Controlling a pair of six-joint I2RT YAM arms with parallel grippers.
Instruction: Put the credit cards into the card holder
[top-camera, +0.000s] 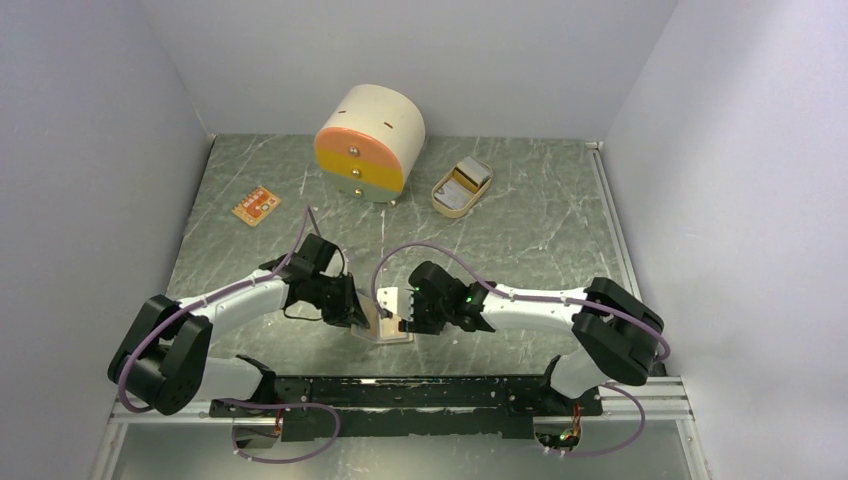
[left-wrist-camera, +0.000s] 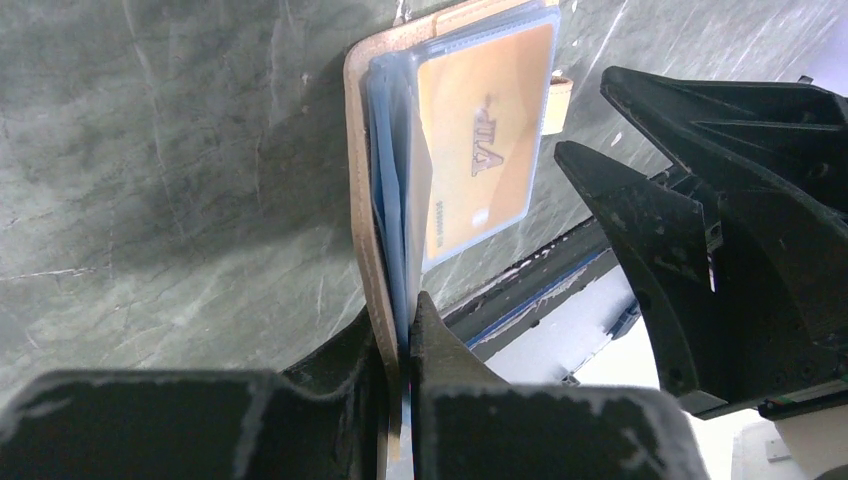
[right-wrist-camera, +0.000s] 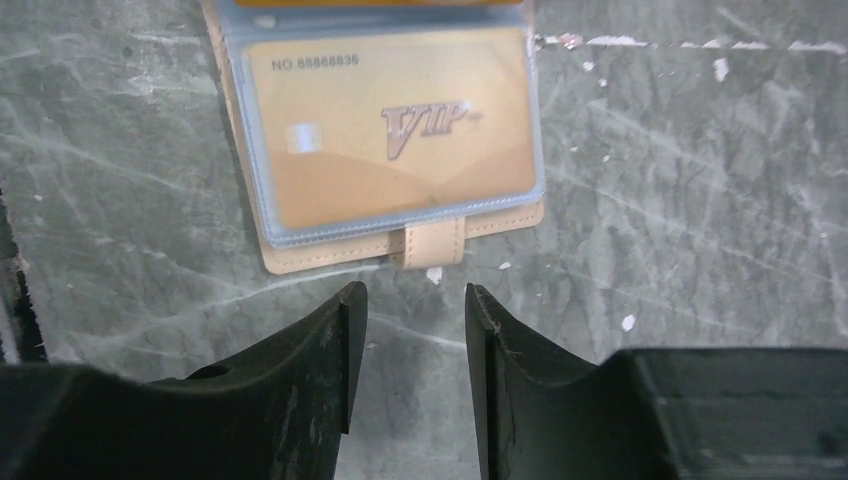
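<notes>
The card holder (left-wrist-camera: 362, 200), tan with blue plastic sleeves, is open on the counter at the front middle. My left gripper is shut on its spine side. A pale VIP card shows in a sleeve, also visible in the left wrist view. My right gripper hangs just beside the holder's edge with its small strap tab (right-wrist-camera: 432, 243), part open, with nothing visible between its fingers.
A striped drawer box (top-camera: 365, 140) stands at the back middle, with an open container (top-camera: 455, 195) of cards to its right. An orange card (top-camera: 256, 205) lies at the left. The counter's right side is clear.
</notes>
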